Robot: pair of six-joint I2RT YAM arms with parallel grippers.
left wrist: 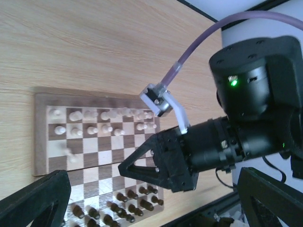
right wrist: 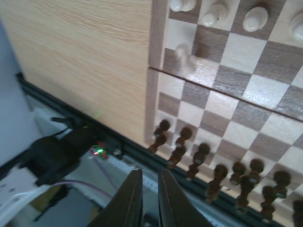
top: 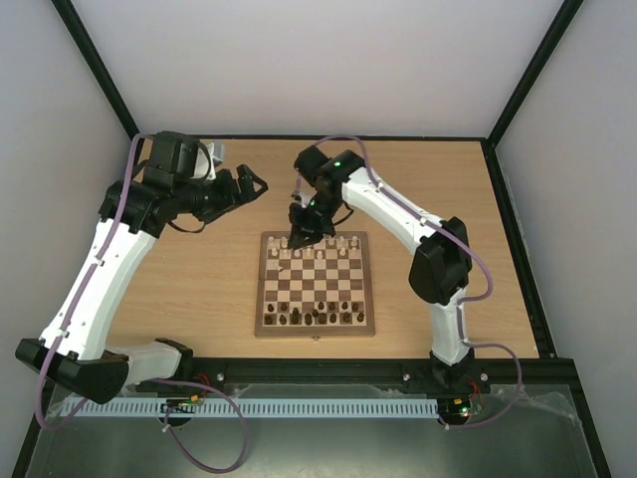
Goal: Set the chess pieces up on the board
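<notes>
The chessboard (top: 315, 333) has dark pieces (left wrist: 132, 208) standing along its near rows and white pieces (left wrist: 75, 116) on the far rows; one white piece (right wrist: 185, 61) appears to lie on its side. My right gripper (top: 295, 239) is over the board's far part, its fingers shut at the bottom of the right wrist view; whether anything is between them is hidden. My left gripper (top: 254, 187) hangs open left of and behind the board, its fingers wide apart in the left wrist view.
Bare wooden table (top: 189, 279) surrounds the board. A dark frame rail (top: 299, 364) runs along the near edge, and walls stand at the sides and back.
</notes>
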